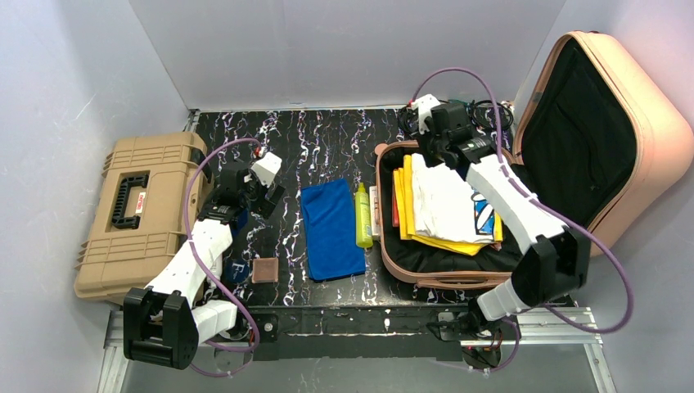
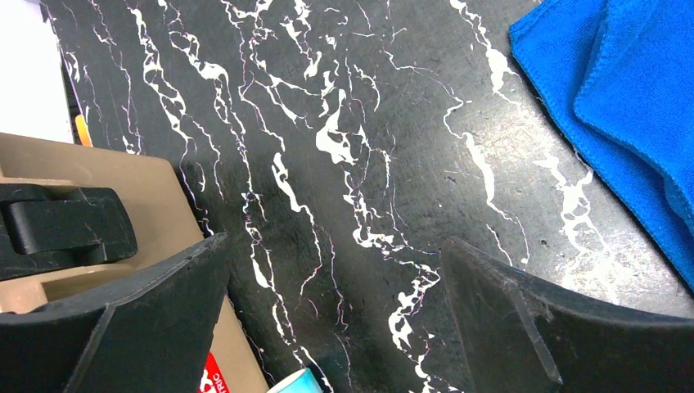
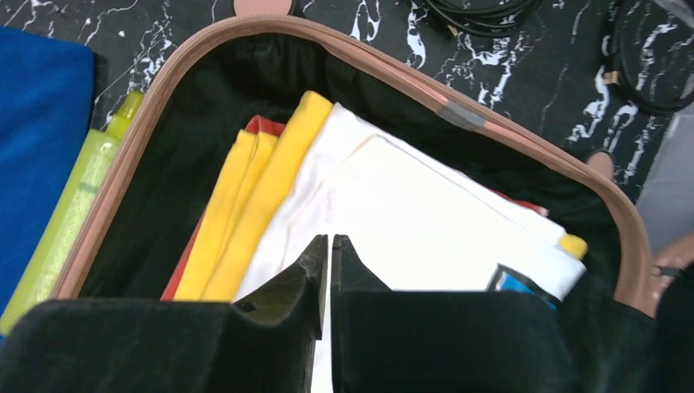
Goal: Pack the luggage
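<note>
The peach suitcase (image 1: 383, 221) lies open on the right, its lid (image 1: 655, 106) tipped back. Inside it, a folded white shirt (image 1: 438, 201) rests on yellow clothing (image 1: 407, 188), with a red edge showing. My right gripper hangs above this pile; only a narrow gap parts its fingertips, and nothing is between them. A folded blue towel (image 1: 331, 229) and a yellow-green bottle (image 1: 363, 217) lie to the suitcase's left. Over bare tabletop left of the towel, my left gripper is wide open and empty.
A tan hard case (image 1: 123, 262) takes up the left side. Coiled black cables (image 1: 491, 115) lie behind the suitcase. Near the front left sits a small brown square item (image 1: 265, 270). Bare tabletop stretches behind the towel.
</note>
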